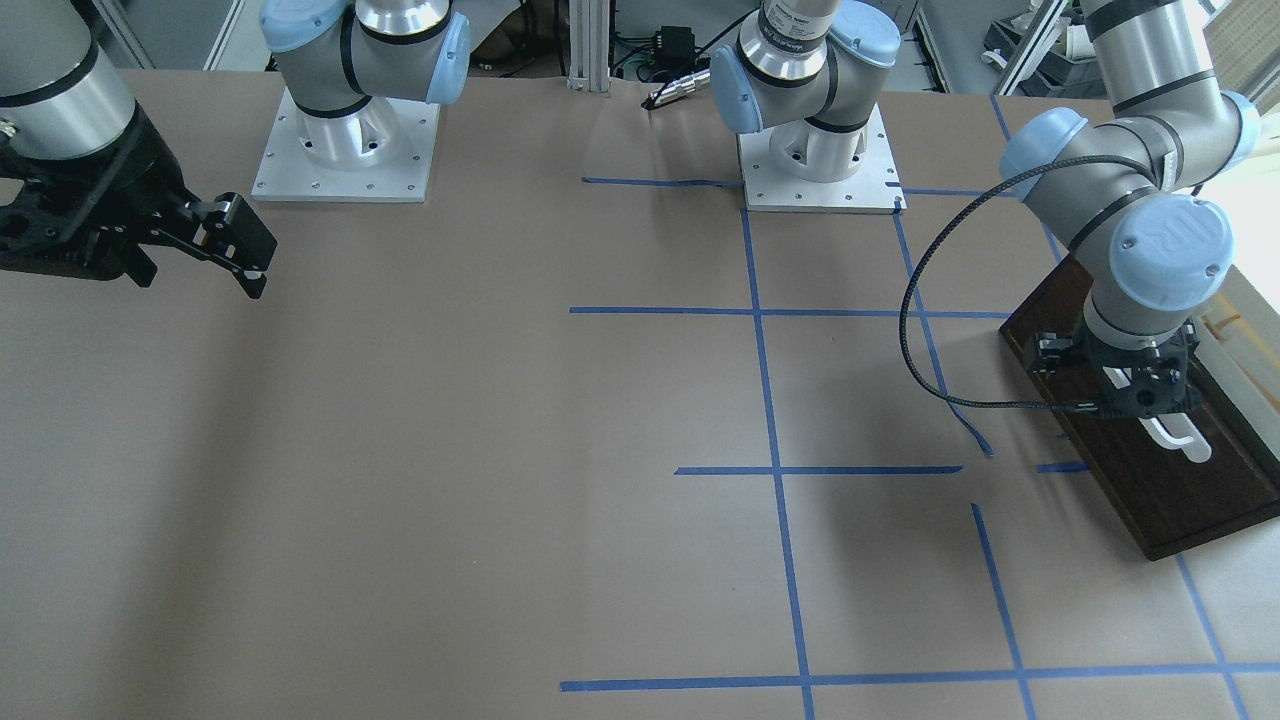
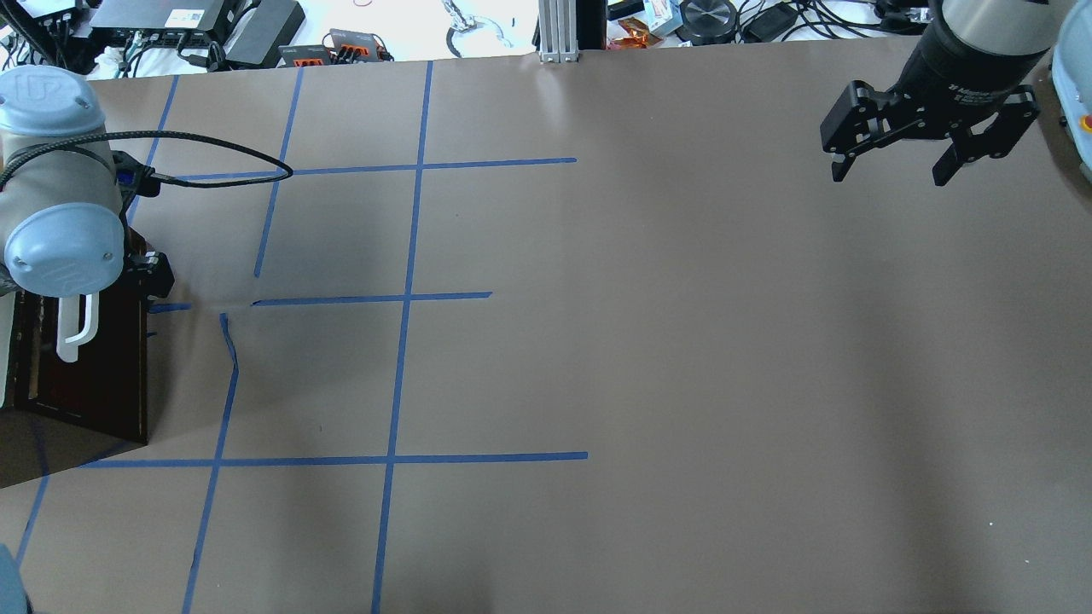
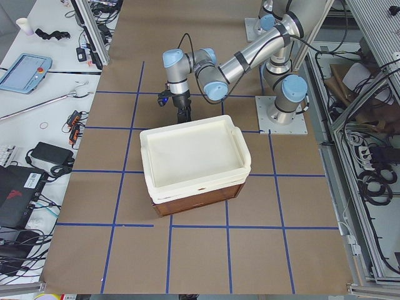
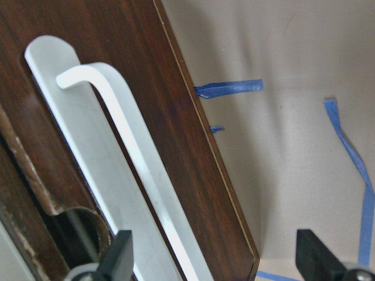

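Observation:
A dark wooden box [image 1: 1188,492], holding a white tray [image 3: 194,159] on top in the left view, stands with a white bar handle [image 4: 135,134] on its front face. My gripper [image 1: 1116,384] is at that face, over the handle in the front and top views. In the left wrist view its two fingertips [image 4: 313,257] are wide apart at the bottom edge, the handle running down between them and nothing visibly gripped. The handle's lower end runs out of that view.
Another arm's black gripper [image 2: 926,128] hangs over the far side of the table. More arm bases [image 1: 822,192] stand at the back. The taped middle of the table [image 1: 600,420] is clear.

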